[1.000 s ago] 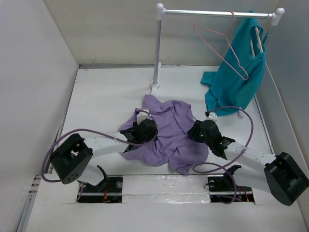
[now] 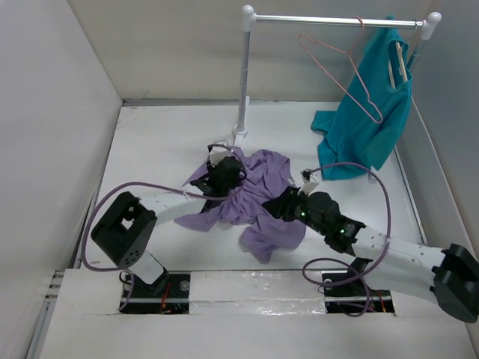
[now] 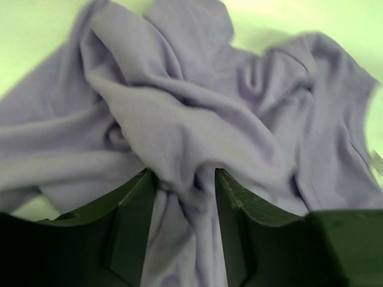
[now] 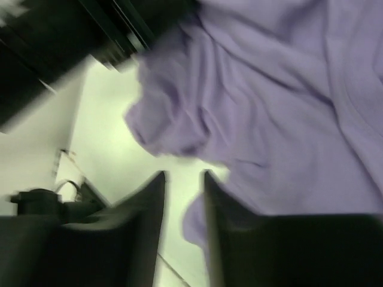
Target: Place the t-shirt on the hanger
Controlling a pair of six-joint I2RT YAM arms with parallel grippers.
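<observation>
A rumpled purple t-shirt (image 2: 266, 235) (image 3: 203, 131) (image 4: 281, 131) lies on the white floor below the rack. My left gripper (image 2: 221, 179) is over its upper left part, fingers parted with folds between and beneath them; whether it grips them is unclear. My right gripper (image 2: 277, 206) hangs over the shirt's right-middle part, blurred in its wrist view, with a gap between its fingertips. A pink hanger (image 2: 333, 78) hangs empty on the rail.
The white rack (image 2: 314, 20) stands at the back, with a teal shirt (image 2: 363, 127) on its right end, reaching down to the floor. Bare floor (image 2: 157, 142) shows at the back left. Walls enclose both sides.
My right gripper has moved left across the shirt, whose right and lower parts have shifted left. My left gripper has moved slightly up and right in the top view.
</observation>
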